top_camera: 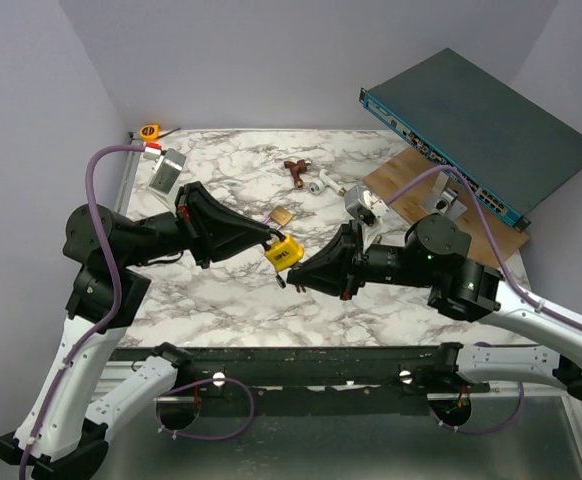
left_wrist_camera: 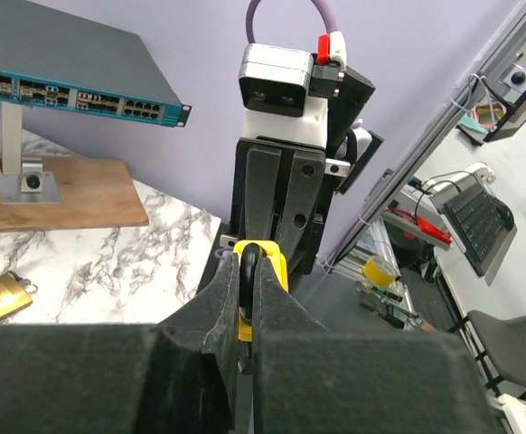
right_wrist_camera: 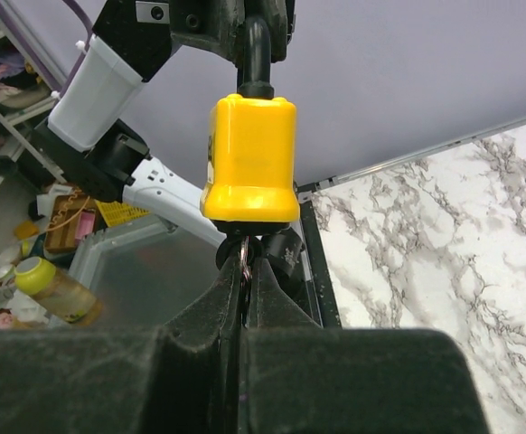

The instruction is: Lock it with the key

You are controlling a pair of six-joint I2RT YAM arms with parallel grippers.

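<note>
A yellow padlock hangs from my left gripper, which is shut on its black shackle. In the right wrist view the padlock is upright, its base above my right gripper. That gripper is shut, its tips just under the padlock; a thin metal piece shows at the tips, probably the key, and whether it is gripped I cannot tell. Small dark pieces dangle below the padlock in the top view.
A brass padlock and brown and white fittings lie on the marble table. A wooden board with a grey switch stands at the back right.
</note>
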